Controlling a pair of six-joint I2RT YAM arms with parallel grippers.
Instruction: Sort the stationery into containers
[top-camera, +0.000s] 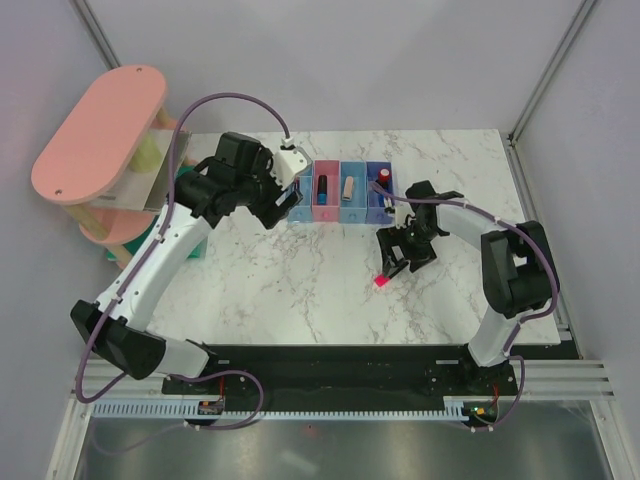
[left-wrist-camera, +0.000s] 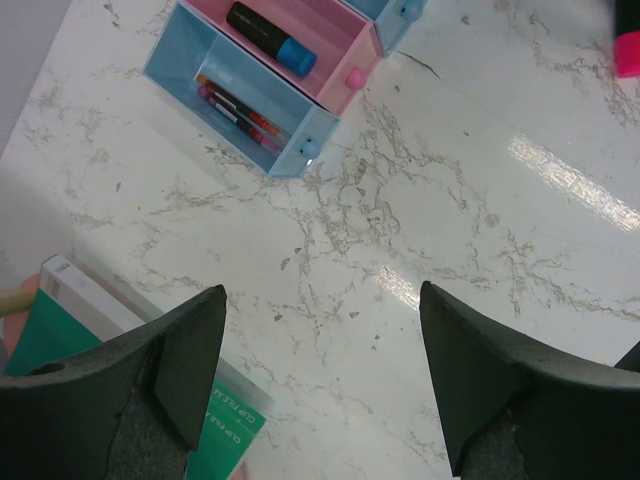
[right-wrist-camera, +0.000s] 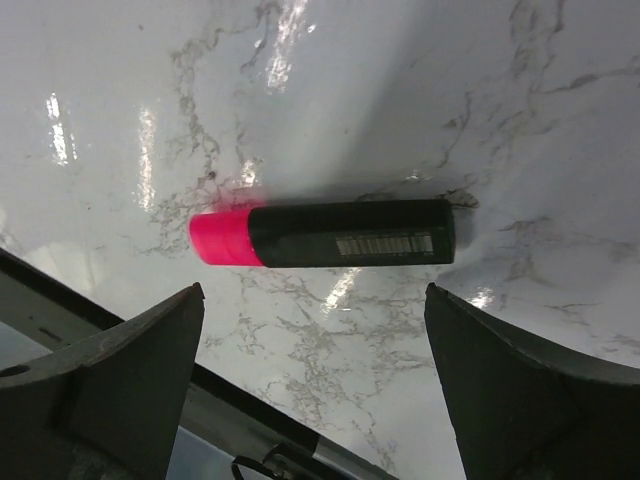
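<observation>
A black marker with a pink cap (right-wrist-camera: 350, 235) lies flat on the table, near the middle right in the top view. My right gripper is above it, open, with the marker just ahead of its fingertips and nothing held. My left gripper is open and empty, over bare table by the leftmost box. In a row stand a light blue box (left-wrist-camera: 222, 80) holding several pens, a pink box (top-camera: 326, 212) with a black, blue-ended marker (left-wrist-camera: 270, 38), another light blue box (top-camera: 352, 214) with a beige item (top-camera: 348, 188), and a dark blue box (top-camera: 376, 214) with a red item (top-camera: 383, 176).
A pink-topped shelf (top-camera: 100, 135) stands at the far left, with a green book-like item (left-wrist-camera: 228, 432) by its base. The front middle of the table (top-camera: 270, 290) is clear.
</observation>
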